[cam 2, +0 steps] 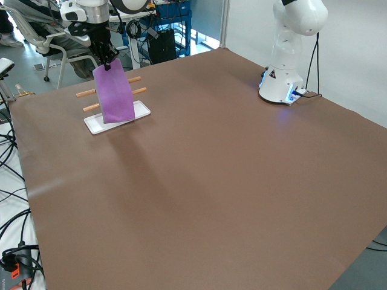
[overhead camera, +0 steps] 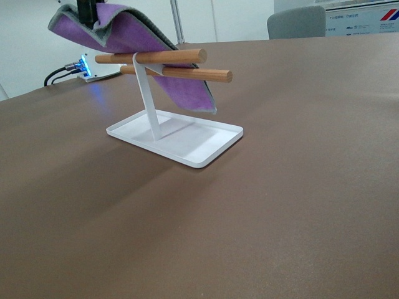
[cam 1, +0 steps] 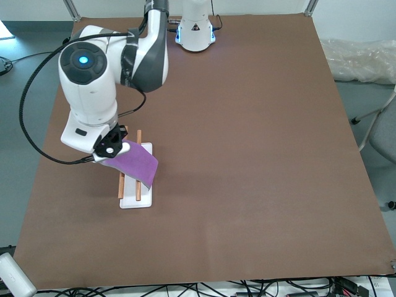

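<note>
My gripper (overhead camera: 88,11) is shut on a purple cloth (cam 2: 114,90) with a grey edge, seen at its top end in the top and right views. The cloth (overhead camera: 187,93) lies draped over a small white rack with two wooden bars (overhead camera: 214,75) on a rectangular white base (overhead camera: 199,140). In the left view the cloth (cam 1: 136,161) spreads from under the arm across the bars (cam 1: 120,189), its free part toward the right. The fingertips are hidden in the left view.
The white base of my own arm (cam 2: 284,72) stands at the table's far edge. The brown table (cam 1: 260,154) is otherwise clear, with wide free room around the rack. Cables run along the table's outer edge.
</note>
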